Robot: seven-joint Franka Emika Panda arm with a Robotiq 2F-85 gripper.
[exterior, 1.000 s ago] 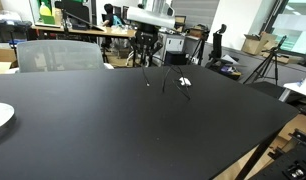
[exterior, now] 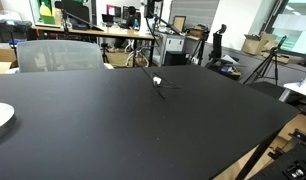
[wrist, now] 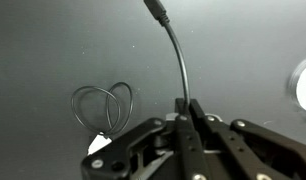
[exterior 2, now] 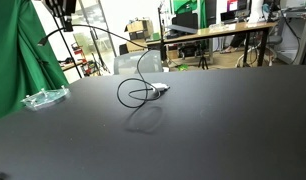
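Observation:
My gripper is shut on a thin black cable (wrist: pixel 181 62), high above the dark table. In the wrist view, one cable end with a black connector (wrist: pixel 156 10) sticks out beyond the fingers. A small white plug piece (wrist: pixel 99 144) rests on the table beside a loose loop of black cable. From exterior view 2, the cable (exterior 2: pixel 140 66) runs down from the gripper (exterior 2: pixel 65 12) at the upper left to coils near the white piece (exterior 2: pixel 161 87). The gripper (exterior: pixel 150 12) is at the top edge of exterior view 1.
A white round dish (exterior: pixel 1 115) stands at the table's left edge in exterior view 1. A clear container (exterior 2: pixel 45 97) is at the left of exterior view 2. Most of the dark tabletop (exterior: pixel 103 130) is bare. A mesh-backed chair (exterior: pixel 61 55) stands behind the table.
The gripper has risen, lifting more of the cable off the table. The white piece has shifted left in exterior view 1, and less cable hangs in loops there.

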